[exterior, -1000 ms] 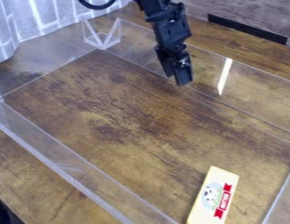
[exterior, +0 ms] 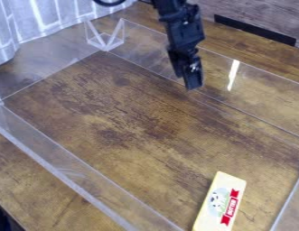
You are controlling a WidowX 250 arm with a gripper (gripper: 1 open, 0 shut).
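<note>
My gripper [exterior: 189,74] hangs from the dark arm at the upper middle, above the wooden floor of a clear-walled enclosure, near its back edge. It is open, with no object visible at it; its fingers are small and dark in this view. A pale yellow box [exterior: 219,207] with a red label lies at the lower right, far from the gripper.
Clear walls [exterior: 67,162] border the wooden floor [exterior: 121,135]. A white clear-framed piece [exterior: 105,38] stands at the back left, beside a white curtain [exterior: 31,23]. The middle of the floor is free.
The arm and gripper have shifted slightly right and turned a little. The box has not moved.
</note>
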